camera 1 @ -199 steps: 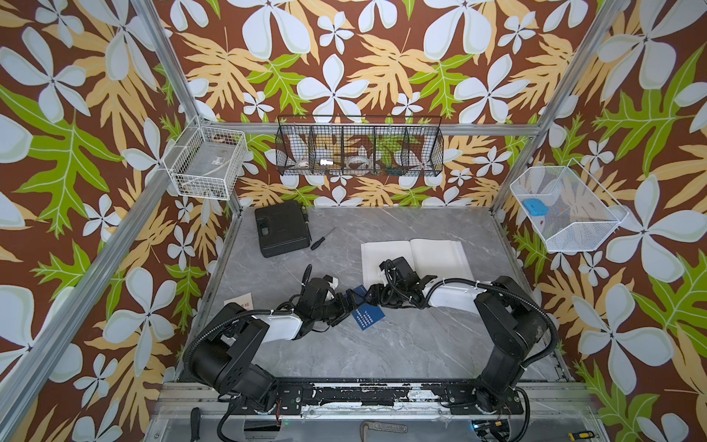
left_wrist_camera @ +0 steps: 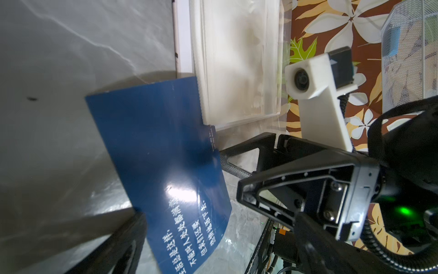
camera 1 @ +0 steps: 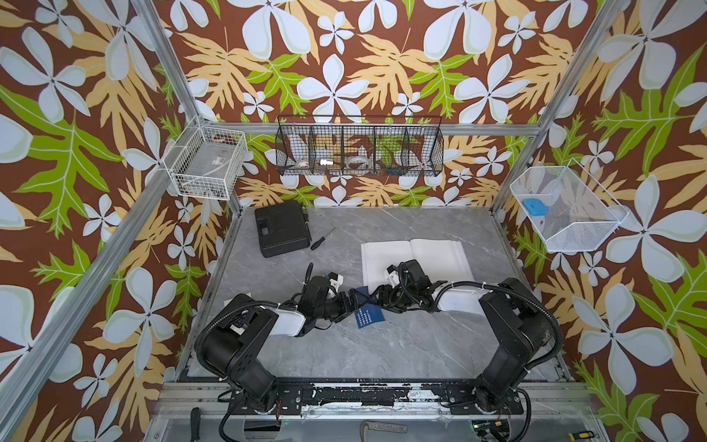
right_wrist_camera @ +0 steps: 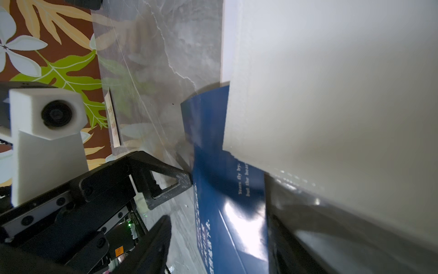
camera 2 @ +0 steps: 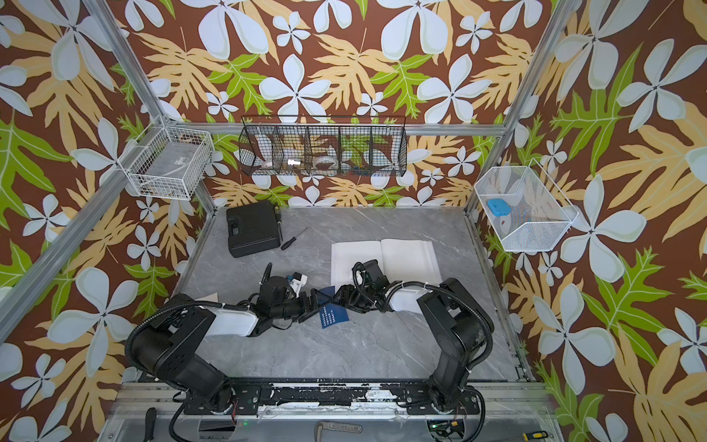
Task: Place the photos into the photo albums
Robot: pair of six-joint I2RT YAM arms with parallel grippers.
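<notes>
A blue photo card (camera 1: 369, 316) with white printed lines stands slightly bowed between the two grippers, in front of the open album (camera 1: 386, 254) with its blank white pages. My left gripper (camera 1: 352, 300) reaches to the card's left side; in the left wrist view its fingers (left_wrist_camera: 123, 246) are spread wide, with the card (left_wrist_camera: 155, 150) showing between them. From the right comes my right gripper (camera 1: 380, 296), its fingers (left_wrist_camera: 235, 159) apart at the card's right edge. In the right wrist view an album page (right_wrist_camera: 328, 91) covers the card's upper right part. Whether either gripper touches the card cannot be told.
A black case (camera 1: 282, 230) and a screwdriver (camera 1: 319, 242) lie at the back left. A beige card (camera 2: 210, 298) is partly behind the left arm. Wire baskets hang on the walls, one (camera 1: 567, 206) at the right. The table's front middle is clear.
My right gripper has moved a little to the right. The left arm has shifted slightly right and now hides most of the beige card. The blue card has turned a little more upright.
</notes>
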